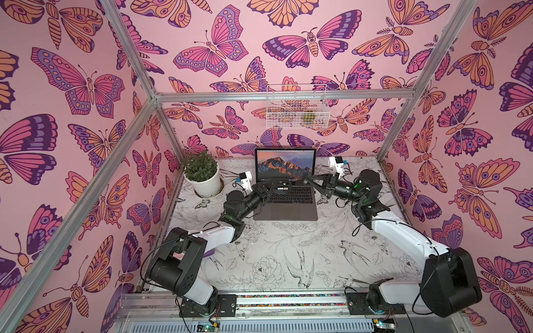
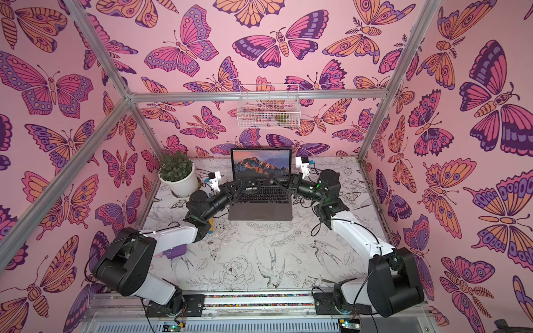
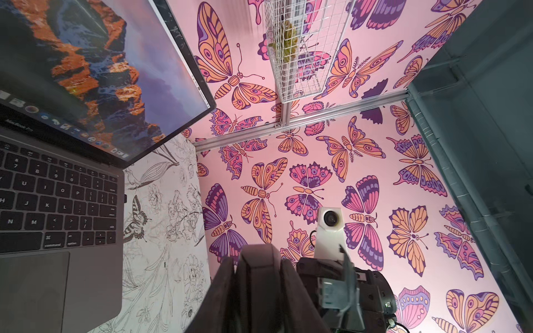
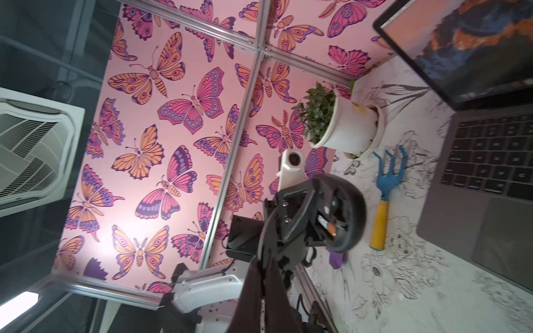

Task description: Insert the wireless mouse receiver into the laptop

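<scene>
The laptop (image 1: 284, 208) stands open at the back middle of the table. My left gripper (image 1: 266, 187) is raised over its keyboard, shut on a dark mouse (image 4: 347, 211), whose underside, with an orange spot, faces the right wrist view. My right gripper (image 1: 311, 182) is shut and held close to the mouse, over the laptop's right part; nothing clearly shows between its fingers. I cannot tell whether the receiver is in the mouse. A small dark piece sits at the laptop's side edge (image 3: 123, 198) in the left wrist view.
A potted plant (image 1: 201, 174) stands at the back left. A blue and yellow rake (image 4: 380, 222) and a purple item (image 2: 175, 248) lie on the left of the table. A wire basket (image 1: 297, 111) hangs on the back wall. The front middle is clear.
</scene>
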